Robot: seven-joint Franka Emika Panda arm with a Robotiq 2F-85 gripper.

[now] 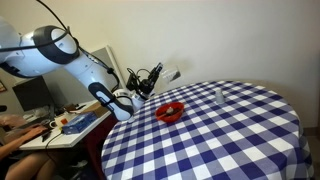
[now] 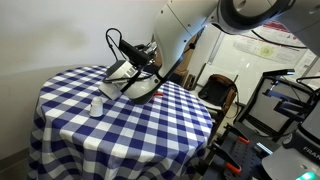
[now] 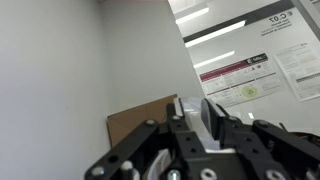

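Over the red bowl (image 1: 170, 111) on the checkered table, my gripper (image 1: 158, 75) is raised and turned sideways, shut on a pale, see-through cup (image 1: 170, 74). The cup is tilted, held clear of the bowl and table. From the other side, the same pale cup (image 2: 119, 75) shows in front of the dark gripper parts. In the wrist view the gripper has a whitish piece between its fingers, and the rest of the cup is hard to make out. Inside the bowl lies something small and light that I cannot identify.
A white cup (image 2: 97, 106) stands upright on the checkered tablecloth (image 1: 235, 140), away from the bowl. Much of the table is bare. Beside it is a desk with a monitor (image 1: 33, 95) and clutter.
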